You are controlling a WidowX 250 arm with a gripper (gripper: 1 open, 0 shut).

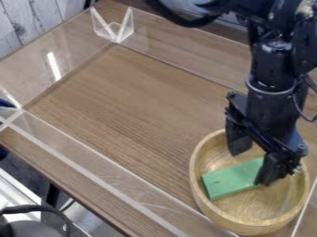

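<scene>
A round wooden bowl (pixel 247 211) stands at the lower right, with a green block (pixel 229 181) lying inside it. My black gripper (pixel 258 155) is over the bowl, its fingers open and reaching down around the block's upper right end. Whether they touch the block cannot be told.
The wooden work surface (pixel 118 120) is mostly clear to the left and behind. Transparent strips run along its left and front edges, and a small clear piece (pixel 111 28) is at the back left. Dark cables lie beyond the left edge.
</scene>
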